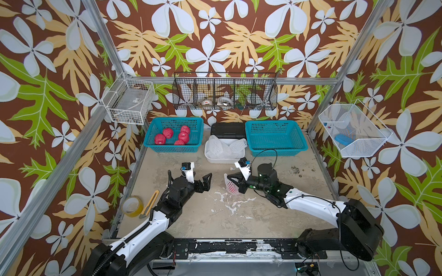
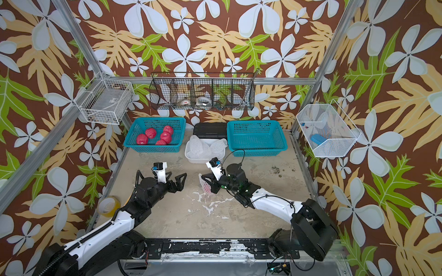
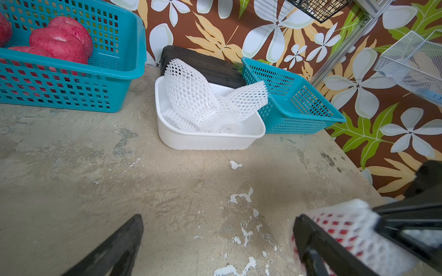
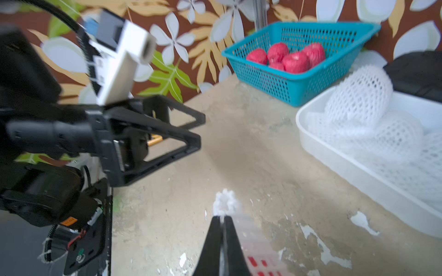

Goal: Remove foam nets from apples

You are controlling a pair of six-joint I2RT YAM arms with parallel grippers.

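A white foam net (image 1: 230, 185) hangs from my right gripper, which is shut on its edge. Red shows through the mesh in the left wrist view, where this net (image 3: 343, 220) is blurred, so an apple appears to be inside. Left of it, my left gripper stands open and empty, apart from the net. Several red apples (image 1: 168, 133) without nets lie in the left teal basket (image 1: 154, 148). Loose white foam nets (image 3: 191, 92) are heaped in the white tub (image 3: 207, 141) at the back middle.
An empty teal basket (image 1: 276, 150) stands at the back right, and a black case (image 1: 228, 130) lies behind the tub. Yellow tape (image 1: 132, 206) and an orange-handled tool (image 1: 149, 203) rest at the left edge. Bare table surrounds both grippers.
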